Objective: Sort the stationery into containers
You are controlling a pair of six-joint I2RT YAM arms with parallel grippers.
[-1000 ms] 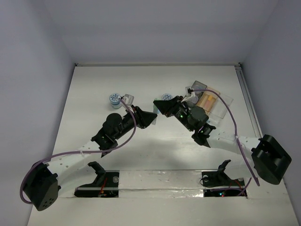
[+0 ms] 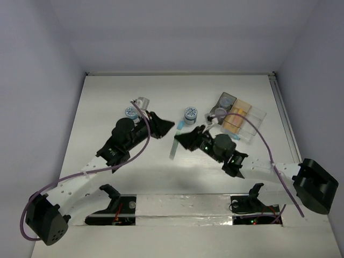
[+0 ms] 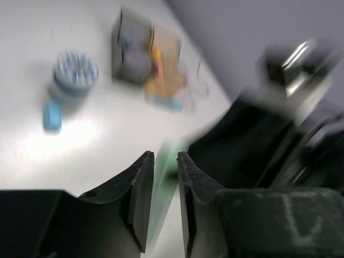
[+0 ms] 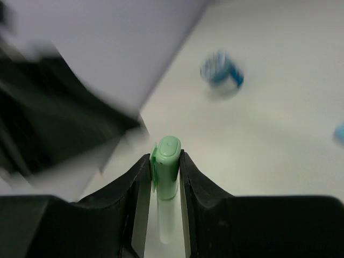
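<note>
A pale green pen-like stick [image 4: 167, 161] is held upright by my right gripper [image 2: 181, 139], whose fingers are shut on it in the right wrist view. My left gripper [image 2: 165, 128] is up and to the left of it, apart from the stick; its fingertips [image 3: 144, 161] show a narrow gap with the stick blurred beyond. A small blue item [image 3: 52, 115] lies on the table near a round container [image 2: 191, 114]. The organizer [image 2: 240, 119] at the right has grey and wooden compartments with items inside.
A second round container [image 2: 130, 112] stands at the left, partly behind my left arm. Walls border the white table [image 2: 102, 94] at the back and sides. The middle back of the table is clear.
My left gripper has moved up and left, apart from the stick. My right gripper has moved down toward the front with the stick in it.
</note>
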